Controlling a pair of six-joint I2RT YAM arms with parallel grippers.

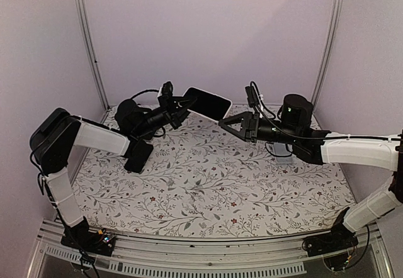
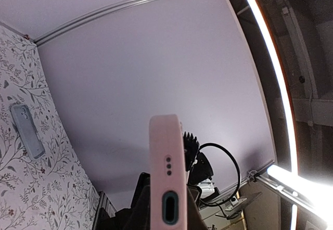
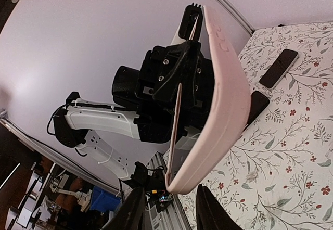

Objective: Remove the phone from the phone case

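The phone [image 1: 208,103] in its pale pink case [image 3: 223,100] is held in the air by my left gripper [image 1: 181,105], shut on its far end; the dark screen shows from above. In the left wrist view the case's side [image 2: 167,173] fills the lower middle. My right gripper [image 1: 230,125] is at the lower right corner of the cased phone; in the right wrist view its dark fingertips are at the bottom edge, part open, just below the case's near end, with nothing seen between them.
Two dark phones [image 3: 278,68] lie on the floral table at the left, one partly hidden [image 3: 256,107]. A grey-blue case [image 2: 27,131] lies at the right, behind my right arm. The table's middle is clear.
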